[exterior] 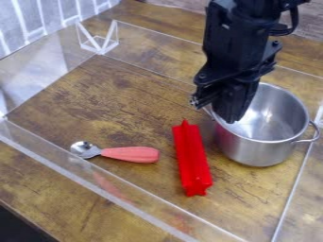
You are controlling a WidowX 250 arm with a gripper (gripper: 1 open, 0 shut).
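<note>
My black gripper [217,100] hangs over the left rim of a steel pot [259,145], its lower end partly hiding that rim; its fingertips are dark and hard to make out. The pot stands on the right of the wooden board with a wire handle at its right side. In front of the pot's left side lies a long red bar [192,161]. To the left of it a spoon with a pink handle [127,153] lies flat, its metal bowl pointing left.
Clear plastic walls border the wooden board [89,104]. A small white frame [98,40] stands at the back left. The middle left of the board is bare.
</note>
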